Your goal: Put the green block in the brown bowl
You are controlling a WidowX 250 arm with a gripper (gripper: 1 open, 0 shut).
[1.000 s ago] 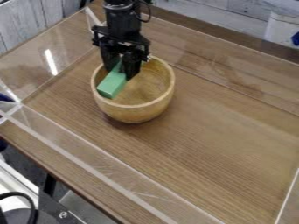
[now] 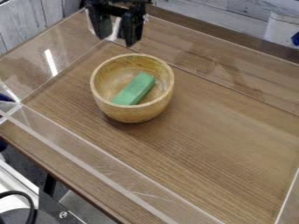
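Observation:
The green block (image 2: 135,89) lies inside the brown bowl (image 2: 115,112), tilted against its inner wall on the right. The bowl stands upright on the wooden table, left of centre. Above and behind its far rim is my dark gripper (image 2: 115,40), clear of both bowl and block. Its two fingers hang apart with an empty gap between them, so it is open. The upper part of the arm is cut off by the top edge of the view.
The wooden table (image 2: 222,131) is bare across its right and front. A blue and white object (image 2: 284,31) sits at the far right corner. Black cables (image 2: 21,197) lie at the lower left, beyond the table's edge.
The green block went from held at a slant in the gripper to lying in the bowl. My gripper has opened and risen up and away toward the back.

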